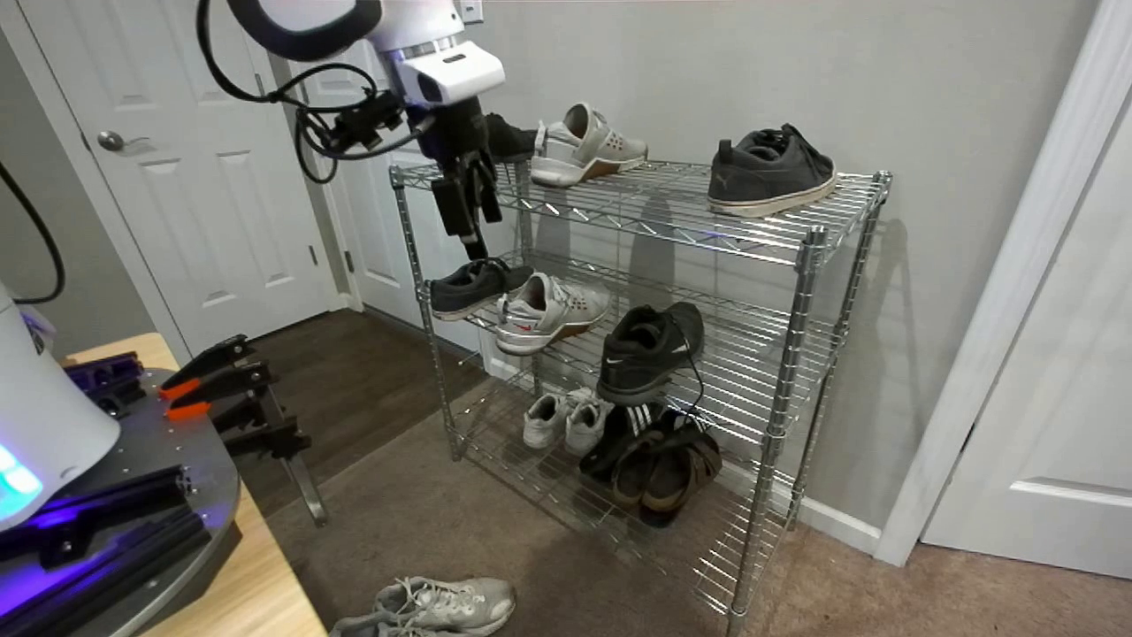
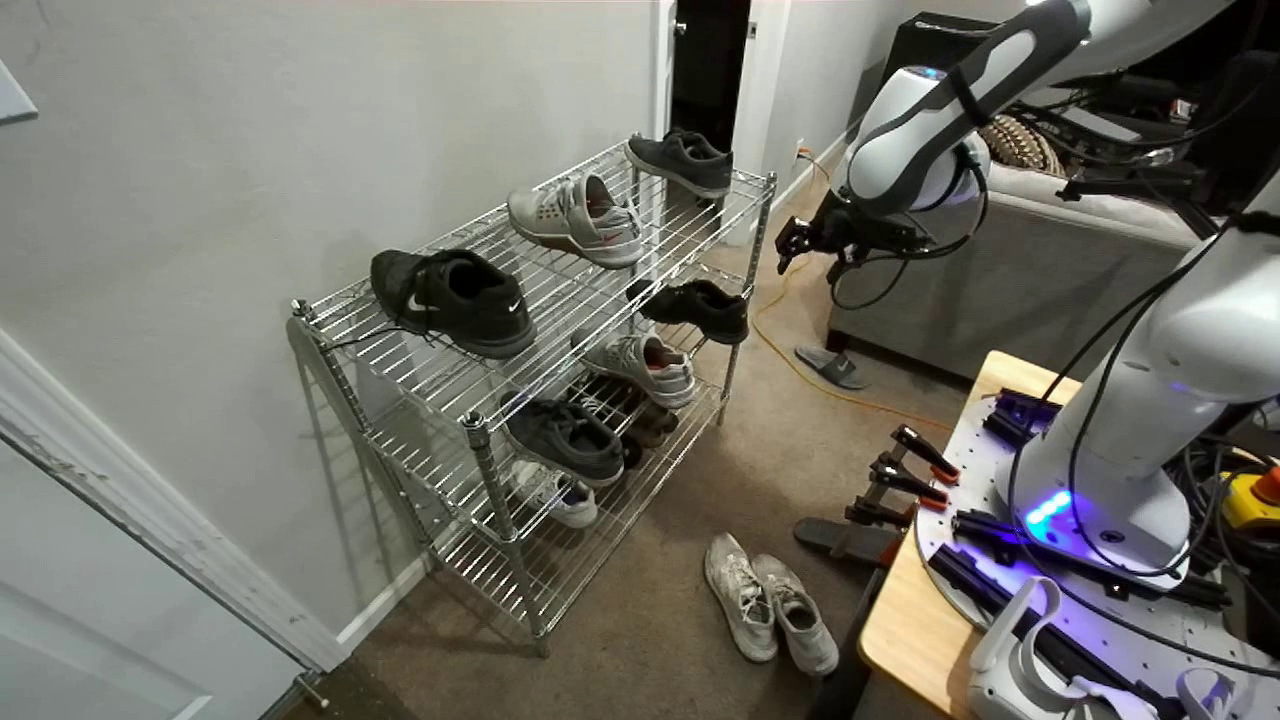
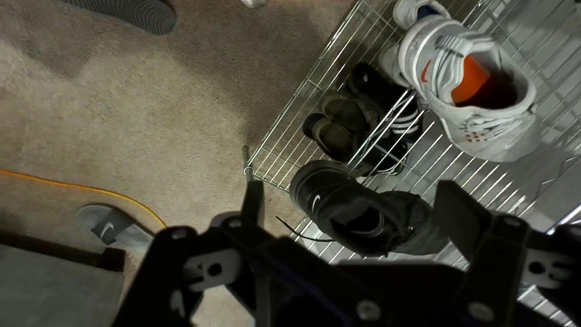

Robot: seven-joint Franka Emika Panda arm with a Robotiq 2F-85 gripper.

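My gripper (image 1: pixel 473 228) points downward in front of the shoe rack (image 1: pixel 780 393), its fingers apart and empty. In exterior view 2, the gripper (image 2: pixel 812 259) hangs beside the rack's far end, clear of the wire. Between the spread fingers in the wrist view, a black Nike shoe (image 3: pixel 348 210) appears beyond them, on the middle shelf. The same black shoe (image 1: pixel 642 356) sits upright there in exterior view 1. A grey-white shoe (image 3: pixel 476 117) with an orange lining rests on that shelf too.
A dark shoe (image 2: pixel 564 438) stands at the middle shelf's other end. The top shelf bears a grey shoe (image 1: pixel 584 149) and a dark shoe (image 1: pixel 769 175). Brown sandals (image 1: pixel 669 472) lie on the bottom shelf. Worn white shoes (image 2: pixel 774 606) stand on the carpet.
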